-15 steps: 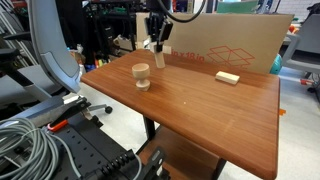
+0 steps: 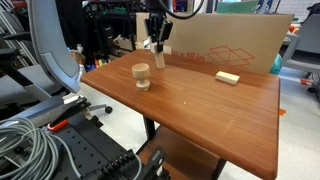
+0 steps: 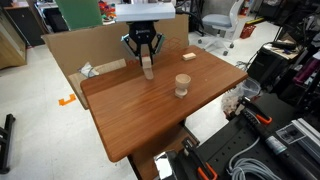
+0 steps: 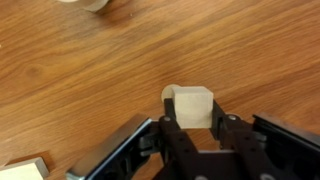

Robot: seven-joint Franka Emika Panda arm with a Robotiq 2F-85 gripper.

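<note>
A pale, slim, upright object (image 2: pixel 160 59) is at the far side of the wooden table, below the arm. My gripper (image 3: pixel 145 53) is shut on its upper part from above. In the wrist view the object's whitish top (image 4: pixel 194 106) shows between the dark fingers. Its lower end is close to the tabletop; whether it touches cannot be told. A beige cup-like thing (image 2: pixel 142 74) with a wider base stands apart from it, nearer the front edge.
A small whitish block (image 2: pixel 228 77) lies on the wooden table (image 2: pixel 215 105). Behind the table stands a large cardboard sheet (image 2: pixel 225 40). Much of the tabletop is bare. Coiled cables (image 2: pixel 28 150) lie on the dark bench in front.
</note>
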